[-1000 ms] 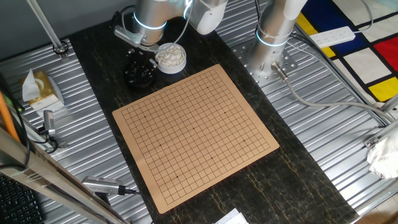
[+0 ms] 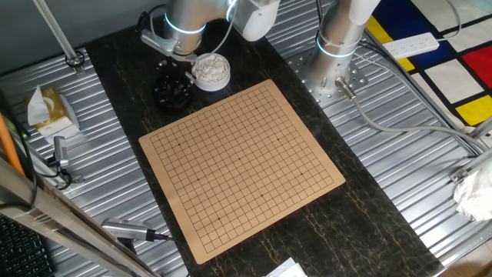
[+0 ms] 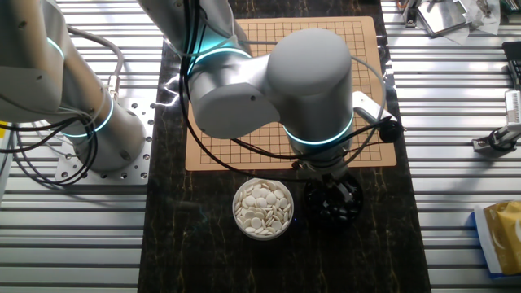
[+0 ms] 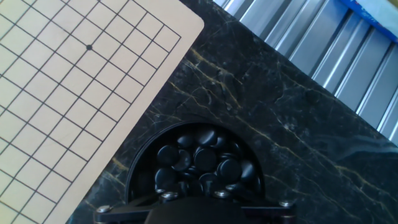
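Observation:
A round black bowl (image 4: 132, 171) full of black stones (image 4: 204, 159) stands on the dark tabletop beside the board. My gripper shows only as a dark strip with screws at the bottom of the wrist view, over the bowl's near part. Seen from exterior view 1, the dark gripper (image 2: 178, 75) is directly above the black bowl (image 2: 171, 98); black on black hides its fingertips and whether anything is between them. The tan grid board (image 2: 242, 165) carries no stones where it shows. A white bowl (image 2: 213, 83) of white stones (image 3: 263, 207) sits next to the black one.
The base of my own arm (image 2: 330, 61) stands on a metal plate right of the board. A tissue box (image 2: 52, 111) rests on the slatted surface at left. Dark tabletop (image 2: 361, 231) is clear right of the board's near end.
The arm's end has risen very slightly above the black bowl. Board, bowls and stones look the same.

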